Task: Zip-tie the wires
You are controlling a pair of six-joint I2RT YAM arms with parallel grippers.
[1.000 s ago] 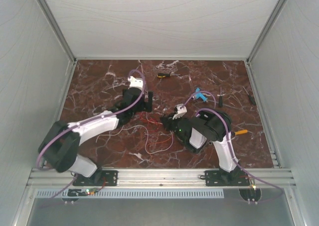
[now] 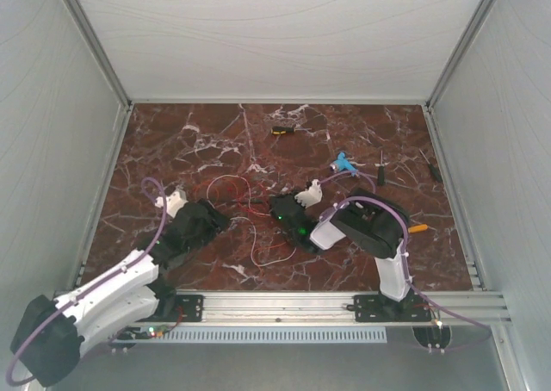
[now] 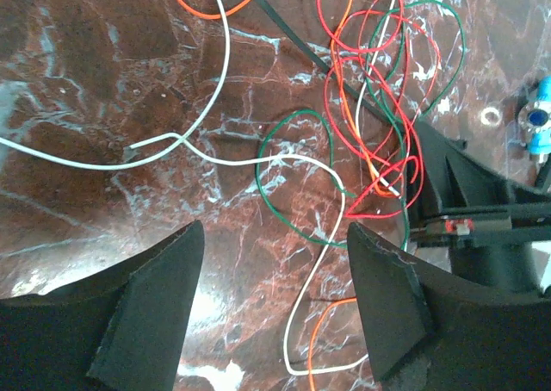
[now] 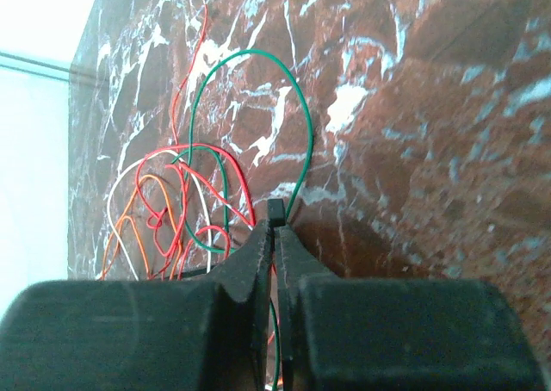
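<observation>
A tangle of thin red, white, green and orange wires [image 3: 370,89] lies loosely on the marble table, close to my right gripper. My right gripper [image 2: 274,206] is shut at the tangle's right side, and a small black zip tie head [image 4: 275,208] pokes out at its fingertips. From there the dark strap of the zip tie [image 3: 288,31] crosses the wires toward the upper left in the left wrist view. My left gripper stands open left of the tangle, fingers apart and nothing gripped. White and green wires pass in view between and beyond its fingertips.
A blue tool [image 2: 343,163] lies right of the wires, and a black-and-yellow tool [image 2: 282,130] lies at the back. Screwdrivers [image 2: 381,174] and an orange-handled tool [image 2: 417,228] are farther right. The table's left and back parts are mostly clear.
My left arm has swung leftward from above the wires to their left side. My right gripper has shifted slightly left, toward the tangle.
</observation>
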